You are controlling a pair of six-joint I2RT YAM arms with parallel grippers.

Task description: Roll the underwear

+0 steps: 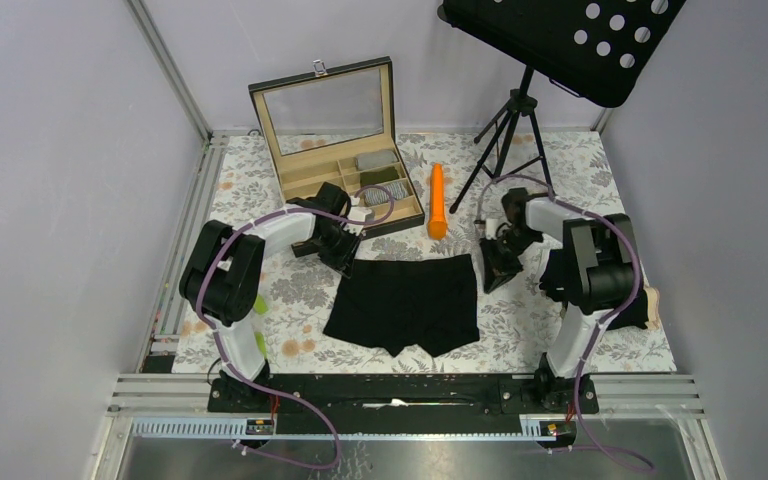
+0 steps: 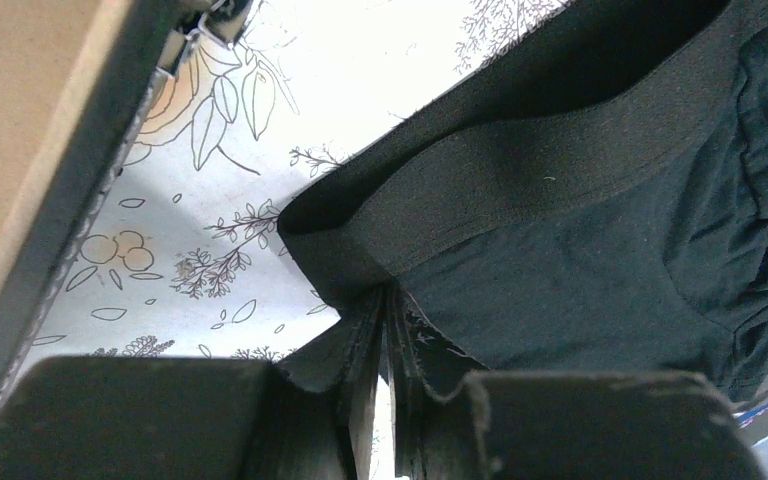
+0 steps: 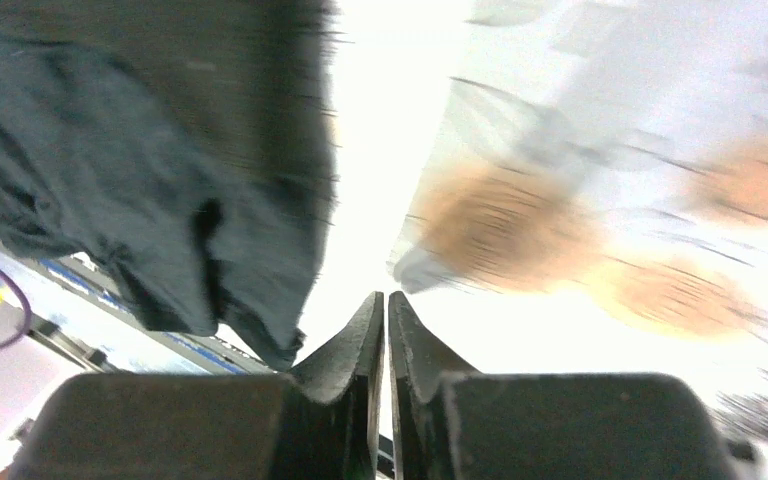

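Note:
The black underwear [image 1: 400,305] lies flat on the patterned sheet, waistband toward the back. My left gripper is at its upper left corner, fingertips close together on the cloth beside the waistband [image 2: 520,170]; whether cloth is between them is unclear. My right gripper is shut just right of the underwear, with nothing visible between its fingertips; its view is blurred.
An open compartment box [image 1: 325,172] holding folded items stands behind, close to my left arm. An orange cylinder [image 1: 437,200] lies at back centre, a black stand [image 1: 520,105] at back right, dark cloth [image 1: 625,338] at far right.

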